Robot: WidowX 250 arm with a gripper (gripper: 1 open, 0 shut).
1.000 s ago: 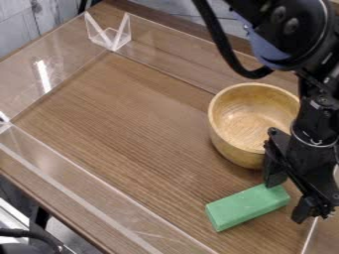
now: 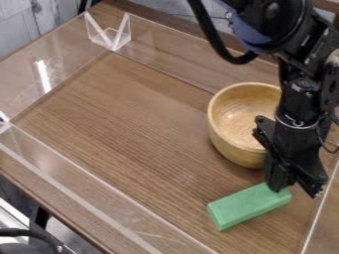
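Observation:
My gripper (image 2: 277, 175) is at the right, shut, its tip just over the right end of a green rectangular block (image 2: 245, 208) on the wooden table (image 2: 119, 149); whether it touches the block is hard to tell. A tan bowl (image 2: 229, 119) sits directly behind the gripper, partly hidden by it.
A clear plastic holder (image 2: 109, 32) stands at the back left. The left and middle of the table are otherwise clear. The table's edge runs along the lower left, with dark cables beyond it.
The gripper has risen slightly and its fingers have drawn together. The green block looks unmoved.

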